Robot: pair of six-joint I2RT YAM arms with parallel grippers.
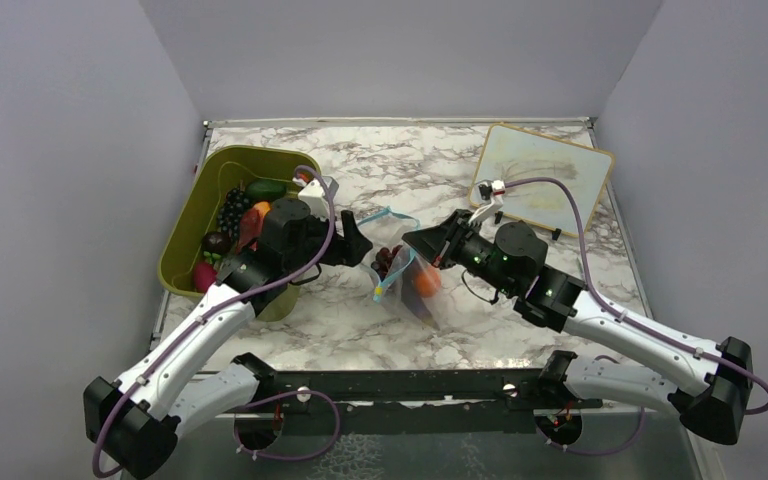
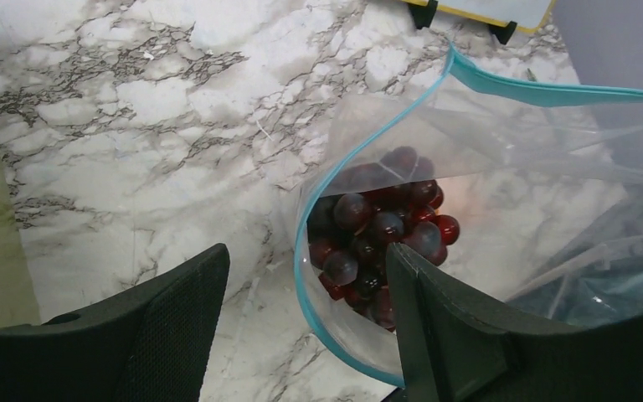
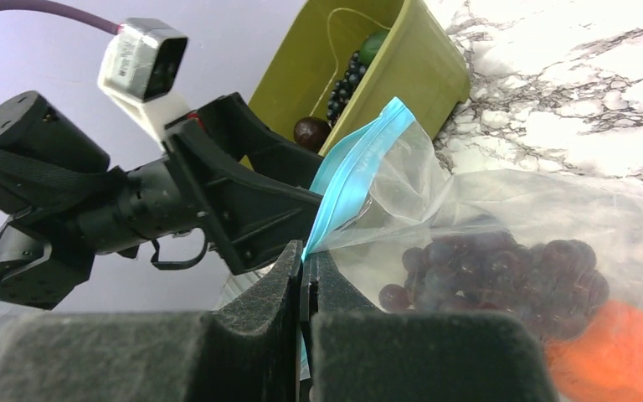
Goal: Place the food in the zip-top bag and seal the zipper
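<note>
A clear zip bag (image 1: 410,300) with a blue zipper lies at the table's centre, holding dark red grapes (image 2: 368,234) and an orange item (image 1: 427,282). My left gripper is open at the bag's left opening, above its edge, with nothing between its fingers. My right gripper is shut on the blue zipper edge (image 3: 347,184) at the bag's upper rim, pulling it up into a peak in the right wrist view.
A green bin (image 1: 180,250) of produce stands at the left, under my left arm. A white board (image 1: 540,170) lies at the back right. The table behind the bag is clear.
</note>
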